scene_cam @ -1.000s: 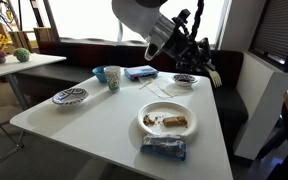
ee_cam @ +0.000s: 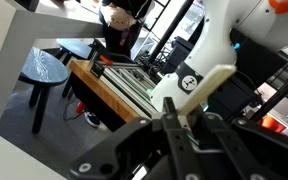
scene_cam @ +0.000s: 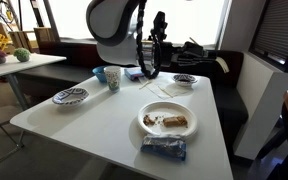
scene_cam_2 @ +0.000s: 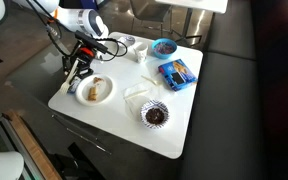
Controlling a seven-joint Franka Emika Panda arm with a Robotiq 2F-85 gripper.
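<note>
A pale, flat, stick-like utensil [ee_cam: 206, 92] juts out from between the fingers in the wrist view. My gripper is shut on it. Seen in exterior view 1, the gripper [scene_cam: 196, 46] is up over the far right side of the white table, and the utensil's light end [scene_cam: 222, 64] points right. Its exact kind cannot be told. Below, clear of the gripper, a white plate [scene_cam: 187, 111] carries brown food pieces [scene_cam: 168, 121]. A blue wrapper [scene_cam: 164, 146] lies in front of that plate.
Patterned bowls [scene_cam: 71, 96] [scene_cam_2: 154, 114], a cup [scene_cam: 113, 78], a blue bowl [scene_cam_2: 165, 47] and a blue packet [scene_cam_2: 177, 73] stand about the table. Napkins [scene_cam_2: 137, 97] lie near its middle. Dark bench seating borders the table.
The arm's white body has shifted left in exterior view 1. The held utensil's end has risen and drifted slightly right. Plate, wrapper and bowls have stayed put.
</note>
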